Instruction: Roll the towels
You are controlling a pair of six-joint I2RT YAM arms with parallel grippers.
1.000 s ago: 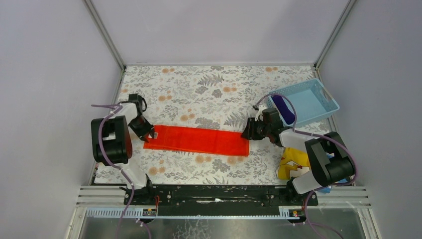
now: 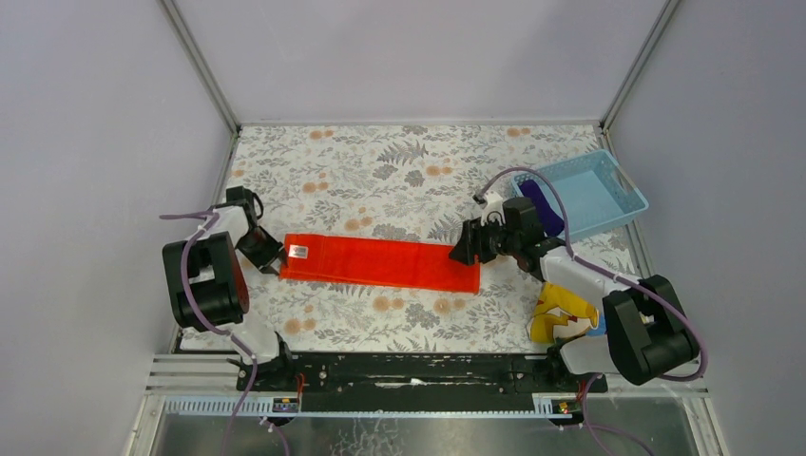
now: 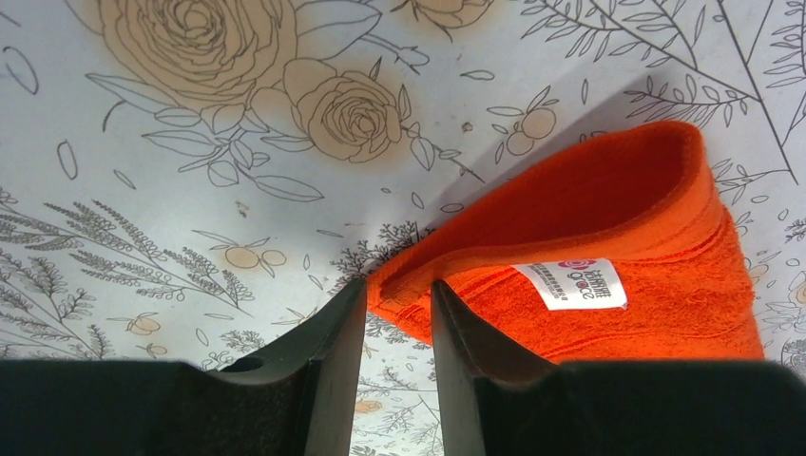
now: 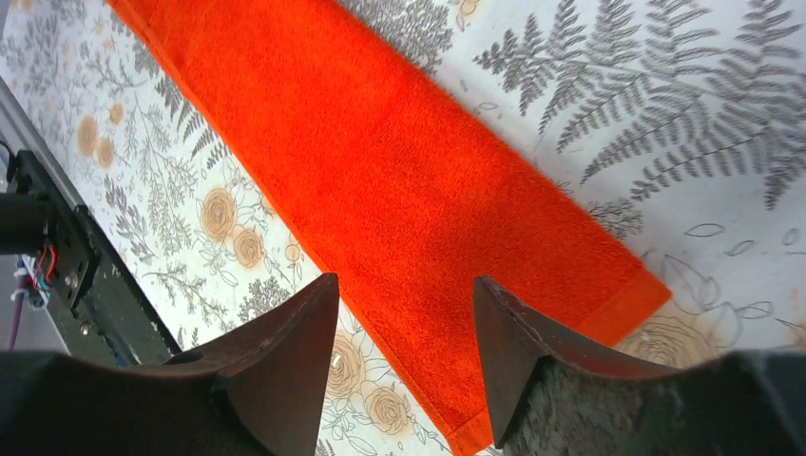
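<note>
An orange towel (image 2: 380,263) lies stretched flat across the middle of the table, its labelled left end (image 3: 599,323) raised in a fold in the left wrist view. My left gripper is at that end, fingertips part open at the folded edge's near corner; whether they touch it I cannot tell. My right gripper is over the towel's right end, fingers apart with orange cloth seen below and between them, nothing held.
A blue basket (image 2: 591,190) with a purple cloth (image 2: 540,204) stands at the back right. A yellow patterned cloth (image 2: 556,309) lies at the front right. The back middle is clear.
Over the last second the towel shifted slightly up and right. My left gripper has since moved left and downward in the top view; my right arm has shifted slightly.
</note>
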